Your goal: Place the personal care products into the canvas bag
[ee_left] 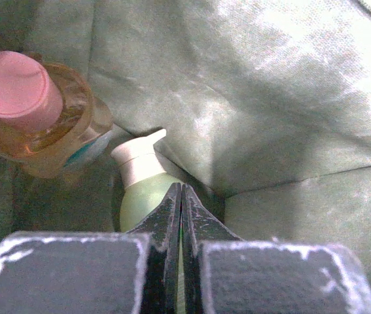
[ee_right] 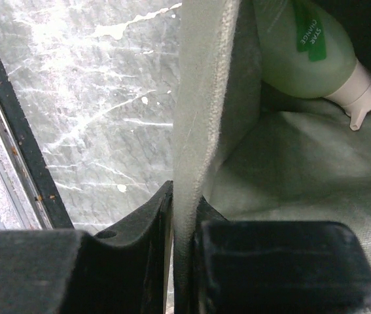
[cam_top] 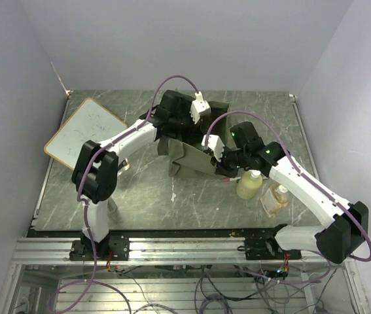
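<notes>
The olive canvas bag [cam_top: 185, 157] sits at the back centre, both grippers at it. My left gripper is shut above the bag's inside, where a pink-capped amber bottle [ee_left: 44, 118] and a pale green bottle [ee_left: 146, 203] lie; what it holds, if anything, is hidden. My right gripper is shut on the bag's edge [ee_right: 198, 124], with a green bottle [ee_right: 303, 52] inside beyond it. Outside the bag, a yellow-green bottle [cam_top: 249, 186] and a clear amber bottle [cam_top: 273, 201] stand at the front right.
A white board [cam_top: 84, 134] lies at the left. A red pen-like item lies by the right gripper. A grey object [cam_top: 112, 206] is partly hidden by the left arm. The front middle of the table is clear.
</notes>
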